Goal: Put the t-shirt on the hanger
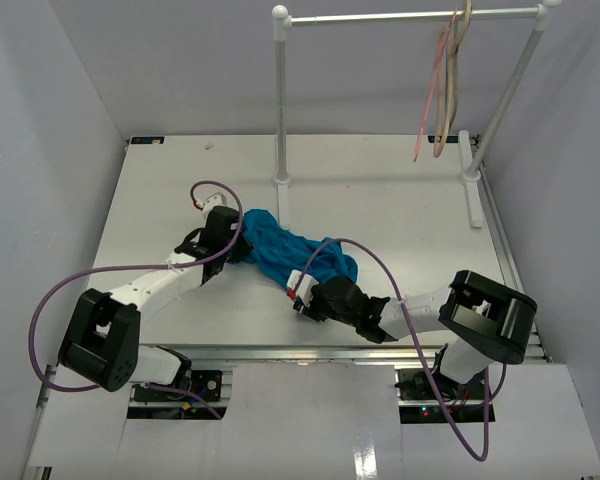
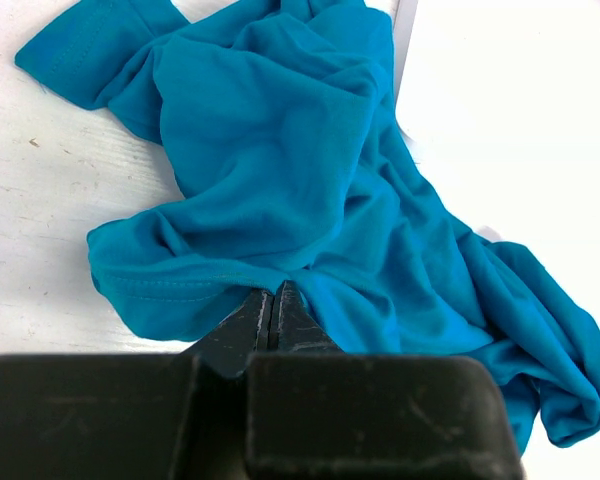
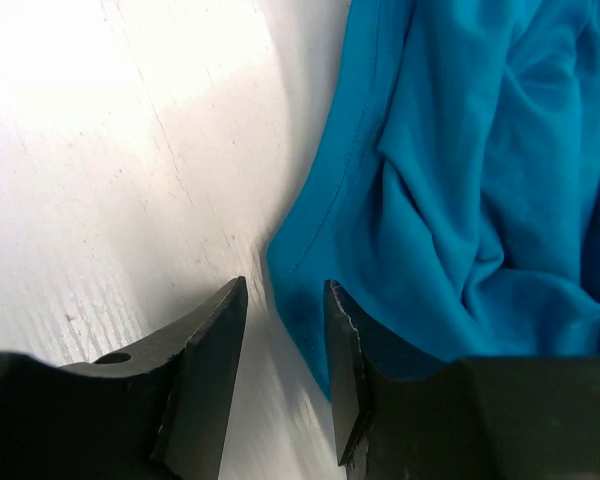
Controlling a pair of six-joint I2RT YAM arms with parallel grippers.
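Note:
The blue t-shirt [image 1: 280, 240] lies crumpled on the white table. My left gripper is shut on a fold of it, at the shirt's left part in the top view. My right gripper stands open low over the near edge of the shirt, one finger over bare table and the other at the cloth's hem. Hangers [image 1: 446, 90] hang at the right end of the rack's rail, well away from the shirt.
The white rack [image 1: 410, 16] spans the back, its feet [image 1: 283, 200] on the table just behind the shirt. The table [image 1: 155, 180] is clear at back left and right.

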